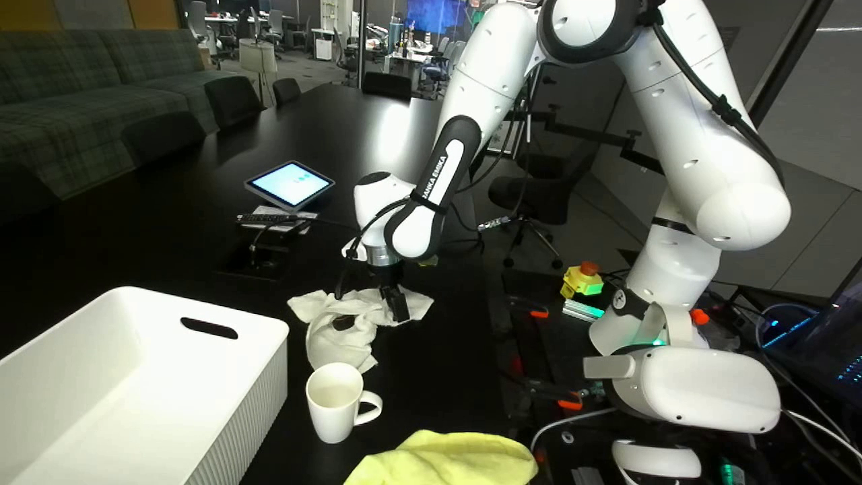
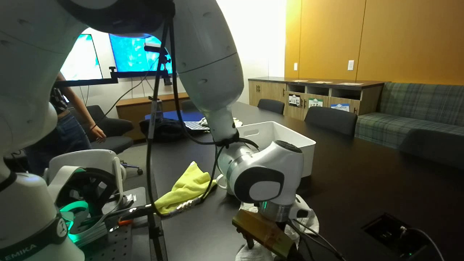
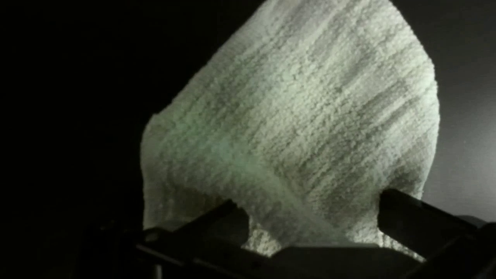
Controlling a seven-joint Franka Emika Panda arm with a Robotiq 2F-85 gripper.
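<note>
A crumpled white cloth [image 1: 339,343] lies on the dark table, behind the white mug [image 1: 333,401]. Down at the cloth's right part is my gripper [image 1: 393,306]. Its two dark fingers stand wide apart in the wrist view, so the gripper is open. The cloth [image 3: 297,121] spreads beneath and ahead of them, with a raised fold running between the fingers. How deep the fingertips reach into the cloth cannot be told. A dark patch [image 1: 343,322] shows amid the cloth's folds; whether it is an object or bare table is unclear.
An empty white bin [image 1: 242,388] stands left of the mug. A yellow cloth [image 1: 444,461] lies at the near edge. Farther back are a tablet [image 1: 289,184] and a remote [image 1: 267,219]. Table right of the white cloth is clear.
</note>
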